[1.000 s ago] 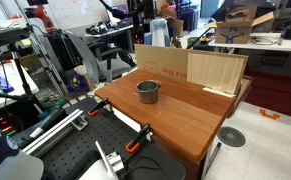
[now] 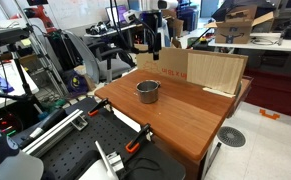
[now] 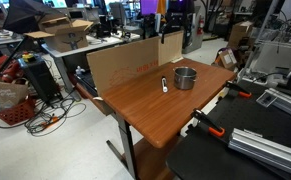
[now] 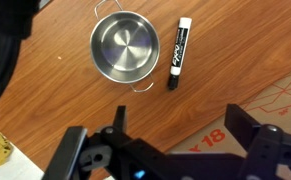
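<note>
A metal pot with small handles stands upright on the wooden table; its inside looks empty in the wrist view. Beside it lies a white marker with a black cap, separate from the pot, also visible in exterior view 2 as a short marker. My gripper is open above the table, its two fingers wide apart at the bottom of the wrist view and nothing between them. In exterior view 1 the gripper hangs well above the tabletop, toward the back.
A cardboard panel stands along the table's back edge. Orange-tipped black clamps sit at the front edge. Much of the wooden tabletop to the right of the pot is bare in exterior view 1.
In exterior view 1 my gripper has come down somewhat over the past second. The pot stays in the same place.
</note>
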